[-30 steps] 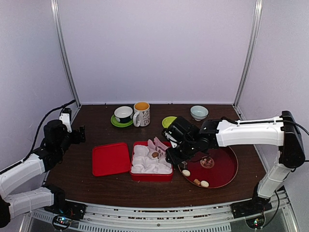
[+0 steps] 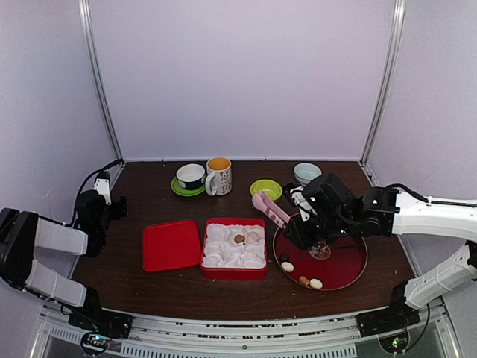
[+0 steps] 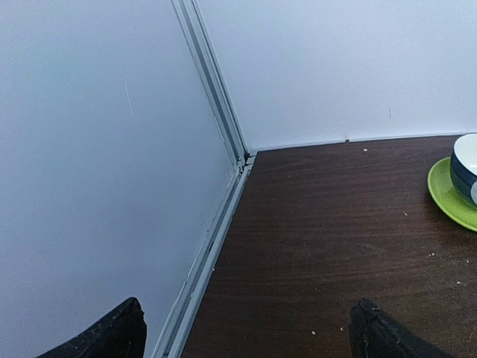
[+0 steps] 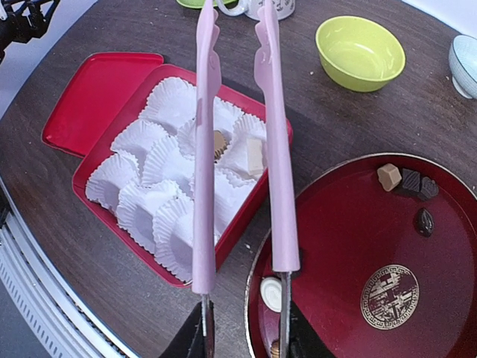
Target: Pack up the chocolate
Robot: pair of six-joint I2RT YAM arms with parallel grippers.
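Observation:
The red box holds white paper cups, with a brown chocolate and a pale piece in them. My right gripper is shut on pink tongs, their tips apart and empty above the box and plate. The red round plate carries several chocolates, among them a dark one and a white one. At the far left, my left gripper stands open and empty above the bare table.
The red lid lies left of the box. Behind stand a green bowl, a pale blue bowl, a mug and a bowl on a saucer. The front table strip is clear.
The right arm and tongs have risen out of the box and moved right toward the plate. The left arm has shifted a little.

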